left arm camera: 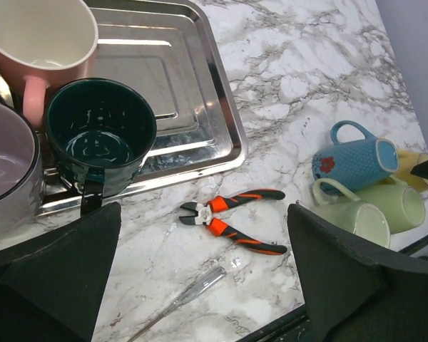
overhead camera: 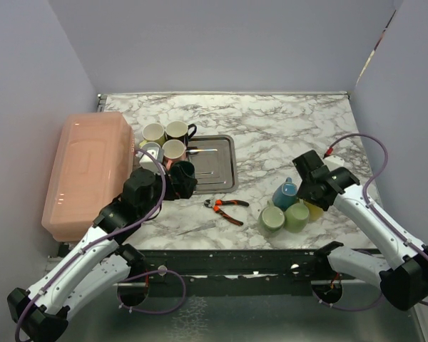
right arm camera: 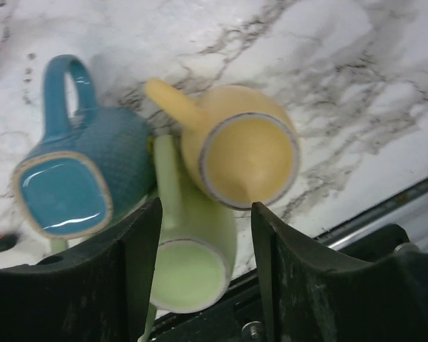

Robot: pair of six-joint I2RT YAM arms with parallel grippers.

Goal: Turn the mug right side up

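Note:
At the front right four mugs lie on their sides: a blue one (overhead camera: pixel 284 196), two green ones (overhead camera: pixel 271 219) (right arm camera: pixel 187 274) and a yellow one (right arm camera: pixel 239 153), seen blurred in the right wrist view. My right gripper hangs just above the yellow and green mugs, fingers apart, nothing held. My left gripper is open over the table near a dark green mug (left arm camera: pixel 100 132) at the tray's corner, empty between its fingers.
A steel tray (overhead camera: pixel 227 160) holds several upright mugs at the left, beside a pink plastic box (overhead camera: pixel 85 171). Pliers (left arm camera: pixel 239 235) and a screwdriver (left arm camera: pixel 200 288) lie in the middle front. The back right of the marble table is clear.

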